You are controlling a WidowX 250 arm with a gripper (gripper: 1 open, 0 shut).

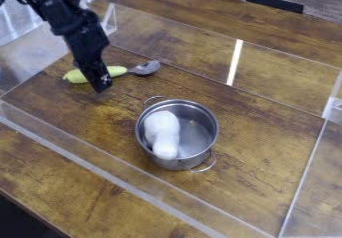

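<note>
My gripper (102, 82) hangs low at the upper left on a black arm, over a yellow-green elongated object (79, 77) on the table, which it partly hides. It looks shut, and I see nothing clearly held between its fingers. A grey spoon-like piece (144, 68) lies just right of the green object. A metal pot (201, 118) with two handles stands at the lower centre with a white elongated object (163, 132) inside.
The wooden table (267, 72) is mostly clear on the right and at the lower left. Clear panels with pale edges border the area, and a dark strip runs along the back.
</note>
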